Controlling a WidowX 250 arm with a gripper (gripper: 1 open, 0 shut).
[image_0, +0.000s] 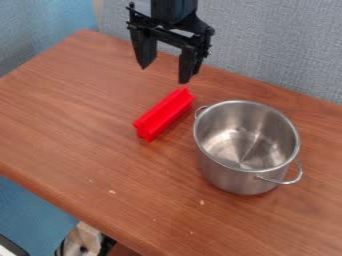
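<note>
A red oblong block (163, 113) lies diagonally on the wooden table (87, 130), just left of a steel pot (245, 148) with two side handles. My black gripper (166, 57) is high at the top centre, above and behind the block, with its fingers spread apart and nothing visible between them.
The table's left and front edge drops to a blue floor at lower left, with a small object in the corner below. A grey textured wall stands behind. The left part of the table is clear.
</note>
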